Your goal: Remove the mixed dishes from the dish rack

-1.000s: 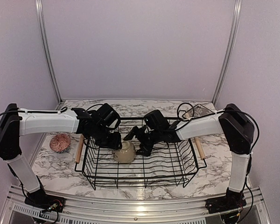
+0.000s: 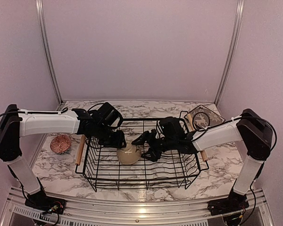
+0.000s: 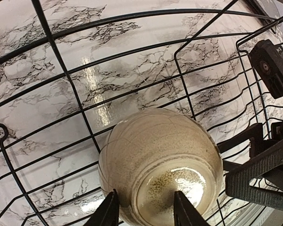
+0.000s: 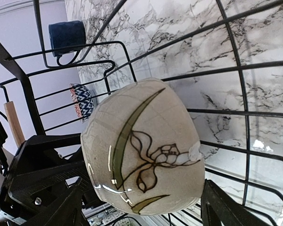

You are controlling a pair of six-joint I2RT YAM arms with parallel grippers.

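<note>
A cream bowl (image 2: 129, 154) with a brown and green flower motif is tilted over the wire dish rack (image 2: 141, 179). My left gripper is shut on the bowl, its fingertips at the base with the foot ring; exactly where they grip is partly hidden. On the bowl's other side, my right gripper (image 2: 142, 148) stands open with its fingers spread. In the right wrist view, the painted side of the bowl (image 4: 148, 150) lies ahead of the parted fingers (image 4: 221, 207). Whether the right fingers still touch it I cannot tell.
Left of the rack, a small red-patterned bowl (image 2: 61, 144) sits on the marble counter. A dark blue mug (image 4: 68, 37) shows beyond the rack in the right wrist view. At the back right lies a grey patterned item (image 2: 208, 116), partly behind the right arm. The rack's front is empty.
My right gripper and arm have moved right, with the fingers spreading wider. The bowl has shifted slightly right and its tilt has changed a little; the left arm is almost still.
</note>
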